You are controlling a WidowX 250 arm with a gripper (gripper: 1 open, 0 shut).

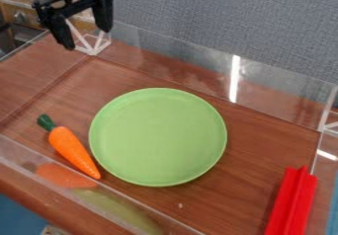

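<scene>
My black gripper (85,37) hangs open at the top left of the camera view, raised over the back left corner of the wooden surface, with nothing between its fingers. An orange carrot (71,148) with a green top lies at the lower left, left of a large green plate (157,136) in the middle. The plate is empty. At the right front lie red stick-like objects (291,203), side by side.
Clear low walls (238,76) edge the wooden surface (258,145). A grey speckled backdrop stands behind. Bare surface shows at the back left and right of the plate.
</scene>
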